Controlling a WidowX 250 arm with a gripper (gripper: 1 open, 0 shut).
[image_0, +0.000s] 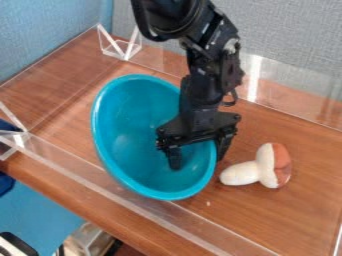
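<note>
A teal oval bowl (131, 135) sits on the wooden table, tilted or resting near the middle-left. The black gripper (187, 145) is at the bowl's right side, its fingers low at the rim; whether they close on it is hard to tell. To the right lies a toy mushroom (261, 168) with a white stem and reddish-brown cap, apart from the gripper.
Clear acrylic edges run along the table's front and back, with a grey wall behind. A white bracket (118, 48) stands at the back left. Bare wood (287, 225) shows at the right front.
</note>
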